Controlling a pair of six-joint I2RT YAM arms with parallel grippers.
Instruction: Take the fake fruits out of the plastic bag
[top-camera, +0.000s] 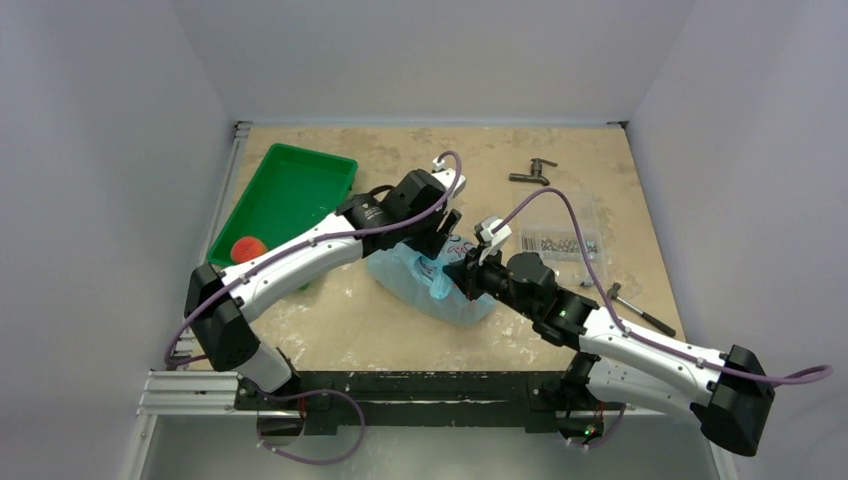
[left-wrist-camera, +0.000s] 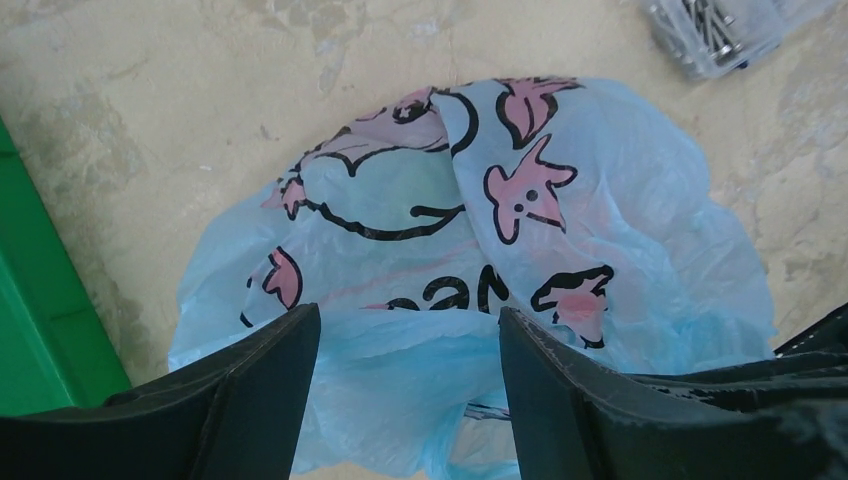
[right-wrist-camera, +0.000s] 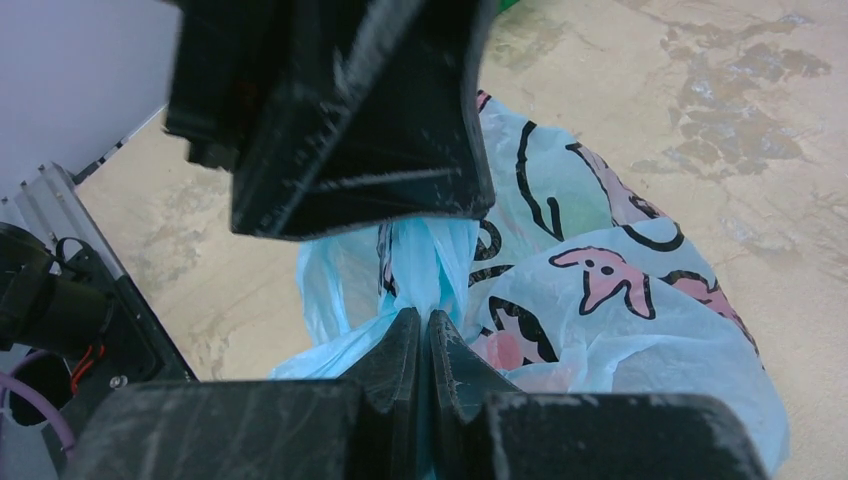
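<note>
A light blue plastic bag (top-camera: 415, 285) printed with pink animals lies crumpled on the middle of the board. My left gripper hangs over it with its fingers wide apart, bag film visible below the gap. My right gripper is shut on the gathered film at the bag's front, close beside and below the left gripper. A faint pinkish shape shows through the film in the right wrist view; what the bag holds is mostly hidden.
A green tray (top-camera: 290, 180) with a red round fruit (top-camera: 248, 250) stands at left. A clear screw box (top-camera: 560, 245), a hammer (top-camera: 645, 315) and a dark metal tool (top-camera: 530, 175) lie at right. The back middle is clear.
</note>
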